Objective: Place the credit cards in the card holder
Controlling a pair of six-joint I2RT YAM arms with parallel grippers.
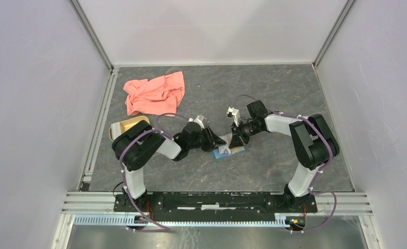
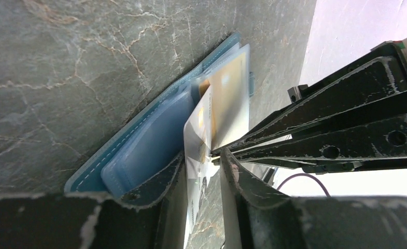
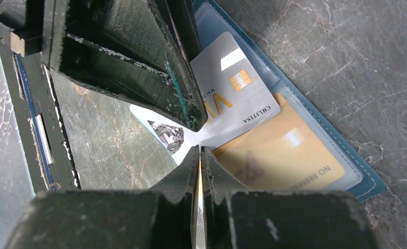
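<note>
The blue card holder [image 2: 154, 116] lies flat on the grey table, its clear pockets facing up. A silver-white credit card [image 3: 232, 85] lies slanted over it, partly overlapping the pocket with a gold card [image 3: 281, 150]. Around the white card stands my left gripper, parted, one finger on each face; its grip looks loose. My right gripper is shut at the holder's pocket edge, a thin yellowish sliver showing between its fingers. Whether that sliver is sleeve or card I cannot tell. From above, both grippers [image 1: 238, 141] cover much of the holder.
A yellowish tray [image 1: 135, 122] with something white in it stands at the far left, partly behind the left arm. Crumpled pink cloth [image 1: 157, 93] lies at the back left. The table's back right and front are clear. The two grippers are almost touching.
</note>
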